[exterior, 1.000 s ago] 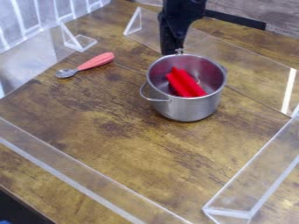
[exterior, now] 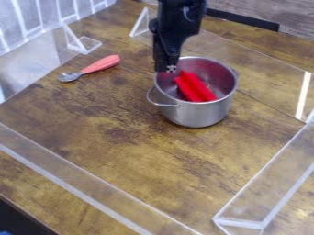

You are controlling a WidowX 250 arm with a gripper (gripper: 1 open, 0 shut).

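A steel pot (exterior: 186, 112) with side handles stands right of centre on the wooden table, a red object (exterior: 196, 88) lying inside it. My black gripper (exterior: 167, 64) hangs over the back-left rim of the pot; whether it holds anything or is open is too unclear to tell. To the left lies a spoon (exterior: 98, 65) with a pink handle.
Clear plastic barriers (exterior: 262, 207) edge the work area at left, back and right. The front and middle of the wooden table (exterior: 135, 165) are bare.
My gripper has moved down and a little toward the front, closer to the pot's rim. The pot, red object and spoon have not visibly moved.
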